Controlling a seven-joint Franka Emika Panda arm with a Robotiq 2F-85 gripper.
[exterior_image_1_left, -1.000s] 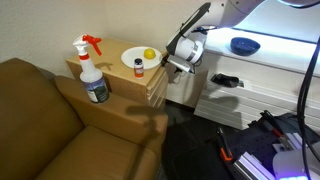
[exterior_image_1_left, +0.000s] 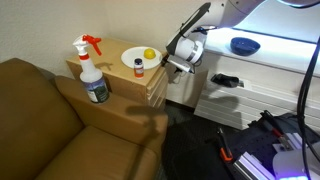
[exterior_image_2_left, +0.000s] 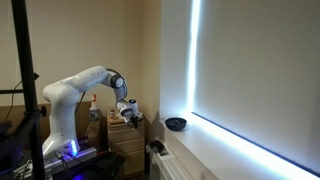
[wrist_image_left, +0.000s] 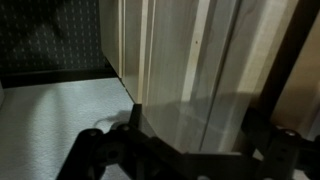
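Observation:
My gripper (exterior_image_1_left: 178, 66) is at the right end of the wooden cabinet (exterior_image_1_left: 130, 92), low beside its top edge. In the wrist view the fingers stand wide apart along the bottom, with the gripper facing pale wooden panels (wrist_image_left: 178, 62) that have narrow vertical gaps. Nothing is visibly clamped between the fingertips; whether either one touches the wood I cannot tell. Exterior view 2 shows the arm (exterior_image_2_left: 95, 76) arching over to the cabinet, its gripper small and unclear there.
On the cabinet are a white plate (exterior_image_1_left: 130, 58) with a yellow round thing (exterior_image_1_left: 149, 53) and a small red-labelled jar (exterior_image_1_left: 139, 68); a spray bottle stands on the sofa's armrest. A dark bowl (exterior_image_1_left: 245, 46) rests on the white ledge. A brown sofa (exterior_image_1_left: 40, 120) fills the left.

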